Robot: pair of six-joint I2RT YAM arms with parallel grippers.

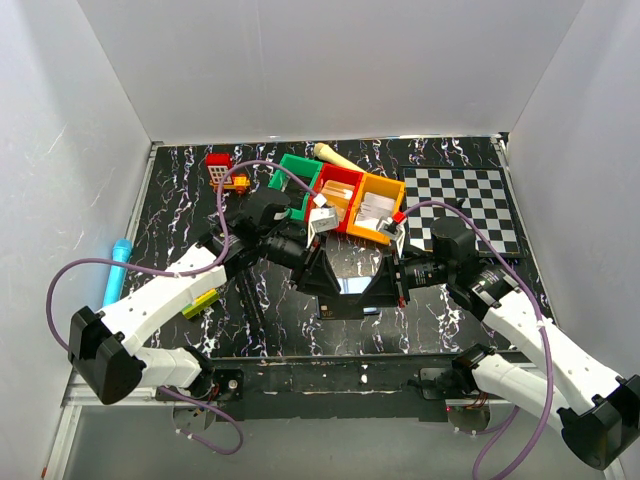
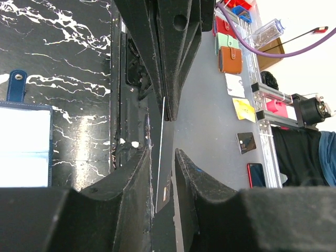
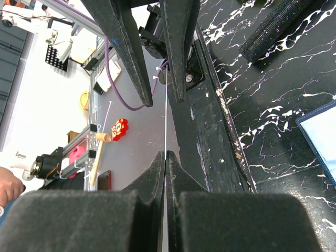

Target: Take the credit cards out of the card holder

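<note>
A dark card (image 1: 342,308), seen edge-on as a thin line in both wrist views, is held between the fingers of my right gripper, which are shut on it. My left gripper has its fingers spread, one on each side of the card (image 2: 158,191), with gaps visible beside it. From the right wrist view, the left gripper likewise stands open around the card's far end. Below lies the card holder (image 2: 23,144), blue-edged with a white, clear-looking sleeve, opened flat on the table; the arms partly cover it from above.
Green (image 1: 296,180), red (image 1: 350,175) and orange (image 1: 390,190) bins stand at the back, the latter two with contents. A chessboard (image 1: 460,205) occupies the back right. On the left lie a black rod (image 1: 250,300) and a yellow object (image 1: 200,304).
</note>
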